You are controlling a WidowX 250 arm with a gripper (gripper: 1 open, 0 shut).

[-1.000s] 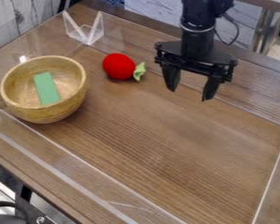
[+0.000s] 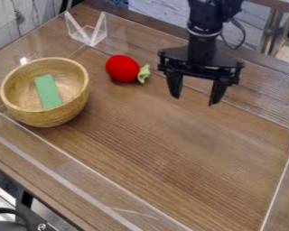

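My gripper (image 2: 200, 83) hangs at the upper middle of the camera view, its black fingers spread open above the bare wood. A red object with a green leafy tip (image 2: 122, 67) lies to its left, apart from it. At the left edge, a yellow round bowl (image 2: 69, 104) holds a green block (image 2: 47, 91).
A clear plastic object (image 2: 87, 29) stands at the back left near the edge. The middle and front of the wooden table (image 2: 172, 162) are bare. A dark round item (image 2: 4, 221) sits partly in view at the bottom left corner.
The gripper has shifted slightly, its fingers looking a little differently angled. The objects on the table have not moved.
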